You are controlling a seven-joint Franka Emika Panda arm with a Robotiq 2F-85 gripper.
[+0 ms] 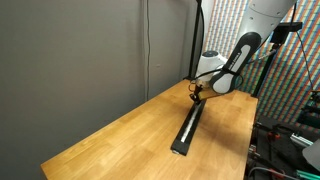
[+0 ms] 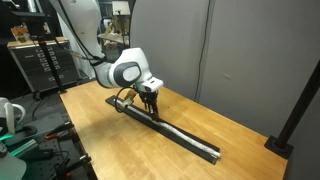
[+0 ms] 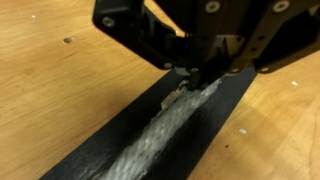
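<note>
A long black strip (image 1: pixel 185 137) lies flat on the wooden table, with a whitish, fibrous-looking band (image 3: pixel 150 142) running along its middle. My gripper (image 2: pixel 154 117) is low over this strip, part way along its length. In the wrist view the dark fingers (image 3: pixel 192 78) come down onto the band and look shut. A small pale, tan piece (image 3: pixel 173 98) shows right at their tips; whether it belongs to the band I cannot tell. The gripper's body hides the strip beyond the fingertips.
Wide bare wooden table (image 1: pixel 110 140) stretches along the strip on both sides. A grey partition (image 2: pixel 240 55) stands along the table's back. A dark post (image 2: pixel 290 120) rises at the far right in exterior view 2.
</note>
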